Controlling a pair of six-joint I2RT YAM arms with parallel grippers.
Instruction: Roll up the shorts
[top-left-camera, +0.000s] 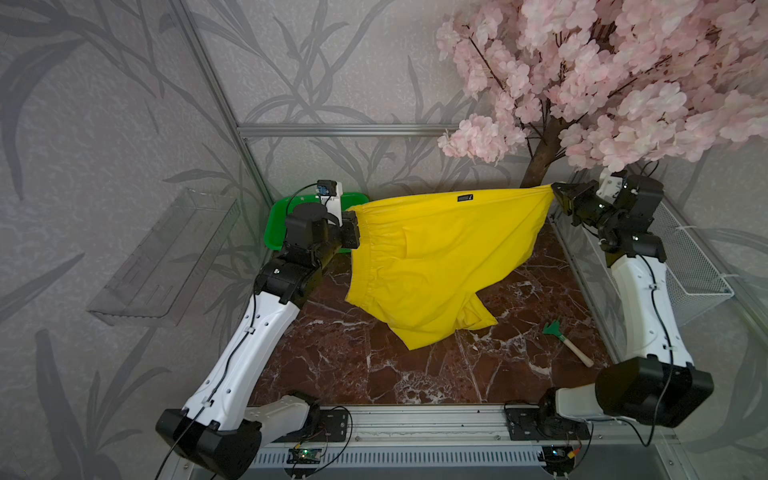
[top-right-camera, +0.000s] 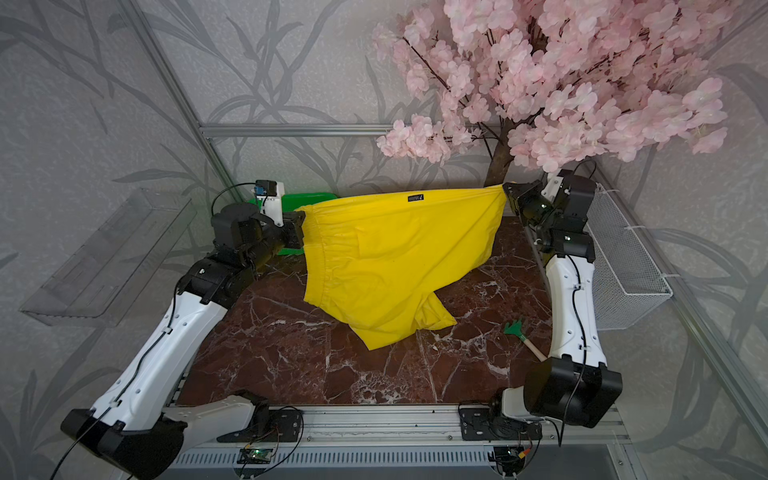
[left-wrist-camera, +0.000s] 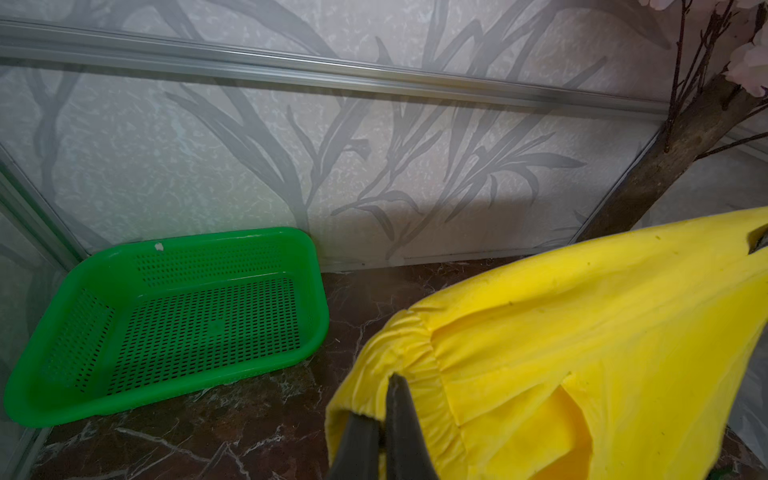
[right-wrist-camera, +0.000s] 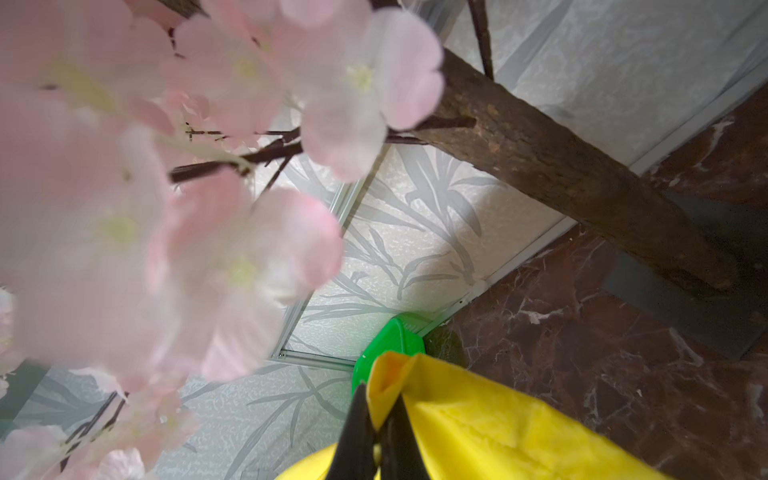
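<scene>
Yellow shorts (top-left-camera: 432, 256) hang stretched between my two grippers, their top edge pulled nearly straight with a small dark label in it. At the left end, by the gathered waistband, my left gripper (top-left-camera: 353, 229) is shut on the cloth; in the left wrist view the fingers (left-wrist-camera: 404, 436) pinch the waistband. My right gripper (top-left-camera: 557, 190) is shut on the opposite upper corner, and the right wrist view has a fold of yellow cloth (right-wrist-camera: 392, 376) between its fingertips. Lower down, the shorts hang in loose folds over the marble tabletop (top-right-camera: 384, 376).
Behind the left gripper is an empty green basket (left-wrist-camera: 192, 384). A tree with pink blossoms (top-left-camera: 544, 152) rises beside the right gripper. A small green-headed rake (top-left-camera: 568, 342) lies at the right of the table. Clear bin (top-left-camera: 164, 264) at left, white mesh basket (top-left-camera: 692, 276) at right.
</scene>
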